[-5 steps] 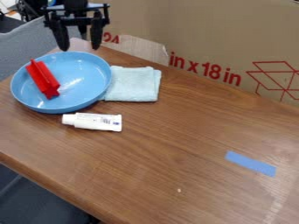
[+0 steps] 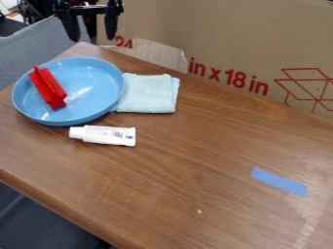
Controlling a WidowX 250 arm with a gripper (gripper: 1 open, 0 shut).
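My black gripper (image 2: 89, 27) is at the top left, above the far side of a blue plate, open with nothing seen between its fingers. The blue plate (image 2: 92, 97) holds a red object (image 2: 49, 88) on its left part. Right of the plate lies a folded pale cloth (image 2: 150, 94). A white tube (image 2: 104, 135) lies in front of the plate.
A cardboard box (image 2: 240, 49) stands along the back. A strip of blue tape (image 2: 278, 181) is on the wooden table (image 2: 196, 185) at the right. The table's middle and front are clear. Grey padding is at the left edge.
The gripper is now higher, near the top edge. The objects on the table have not moved.
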